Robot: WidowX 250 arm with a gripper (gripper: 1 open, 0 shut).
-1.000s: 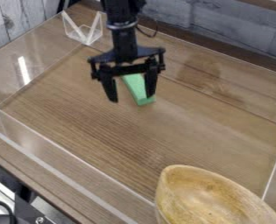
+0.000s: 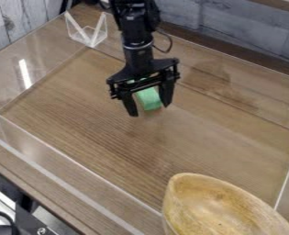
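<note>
My black gripper [image 2: 144,99] is open, its two fingers reaching down on either side of a small green object [image 2: 150,97] near the middle of the wooden table [image 2: 97,147] in the camera view. The green object is partly hidden behind the gripper and arm. Whether the fingers touch it is unclear.
A large yellow bowl [image 2: 220,209] sits at the front right, cut off by the frame edge. Most of the tabletop around the gripper is clear. A grey wall runs along the back left.
The gripper has moved slightly to the right, bringing its fingers to either side of the green object. The yellow bowl has not moved.
</note>
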